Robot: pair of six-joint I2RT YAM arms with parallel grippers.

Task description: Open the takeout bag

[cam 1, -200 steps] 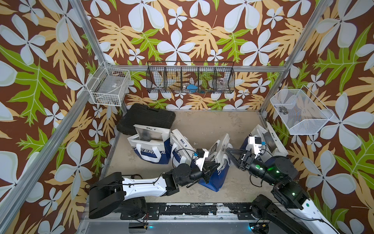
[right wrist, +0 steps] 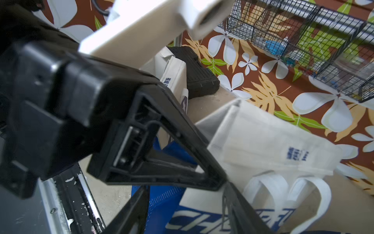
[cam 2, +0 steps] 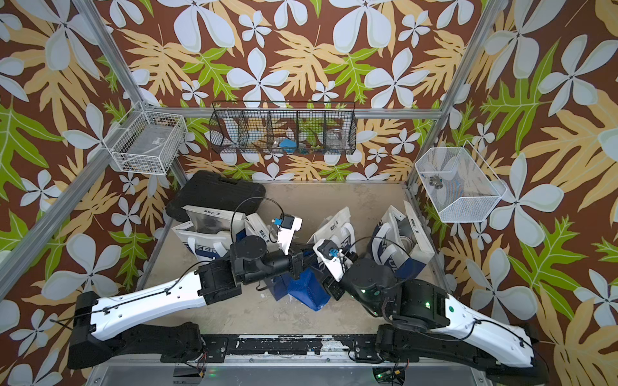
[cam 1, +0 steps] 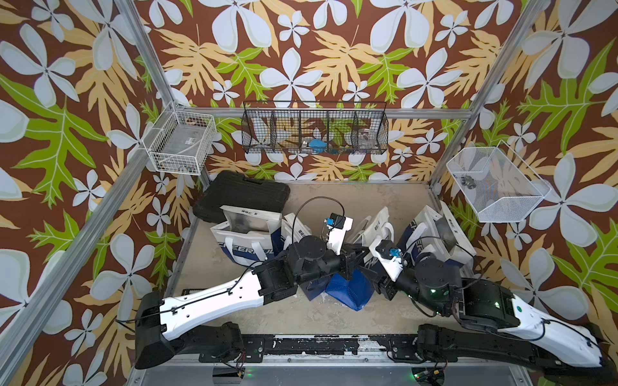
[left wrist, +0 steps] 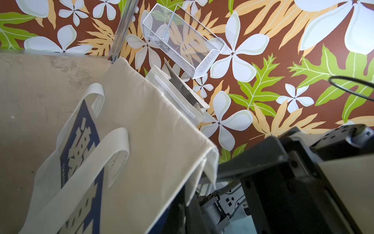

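Observation:
The white-and-blue takeout bag [cam 2: 336, 225] stands near the middle of the table, its top flap [right wrist: 272, 140] folded, with loop handles [left wrist: 116, 144] on its face. Both grippers meet at its front. My left gripper [cam 1: 352, 256] is shut at the bag's top edge; whether cloth is between its fingers cannot be seen clearly. My right gripper [cam 1: 376, 276] is open just beside it, low at the bag's front, its fingertips partly hidden behind the left gripper in the right wrist view.
Other bags [cam 1: 248, 238] stand left and right. A black case [cam 1: 239, 193] lies at the back left. Wire baskets [cam 1: 312, 128] hang on the frame at the back and sides. The back middle of the table is clear.
My left arm has risen and extended toward the bag. My right arm has swung left and forward to meet it. The bag's top has shifted slightly back.

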